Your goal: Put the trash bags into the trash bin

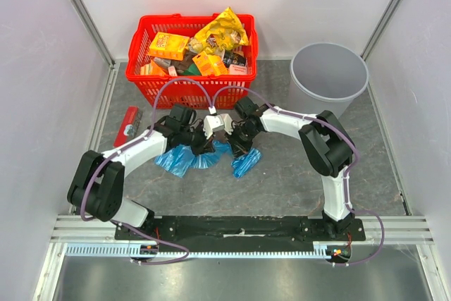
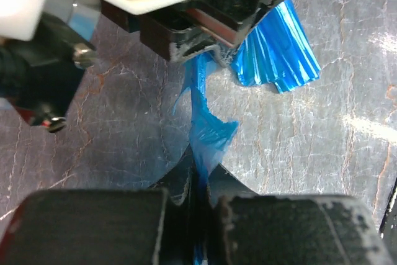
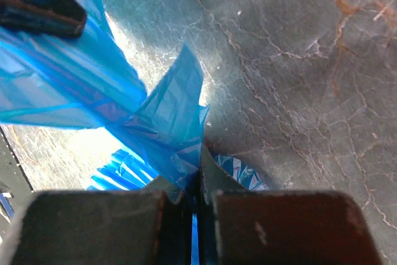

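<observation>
Blue trash bags lie crumpled on the grey floor beneath both grippers: a wide blue bag [image 1: 176, 161] at left and a bunched blue bag piece [image 1: 246, 163] at right. My left gripper [image 1: 205, 149] is shut; in its wrist view a thin twisted strip of blue film [image 2: 211, 133] runs from the other gripper into its fingertips. My right gripper [image 1: 242, 150] is also shut, pinching blue film [image 3: 173, 128] that stretches to the upper left. Whether the pieces are one bag is unclear. The grey trash bin [image 1: 318, 106] stands upright at back right, apart from the grippers.
A red basket [image 1: 190, 90] full of packaged goods stands at the back, just behind the grippers. A red box [image 1: 127, 127] lies at the left, partly near the left arm. Open floor [image 1: 282, 181] lies at front right.
</observation>
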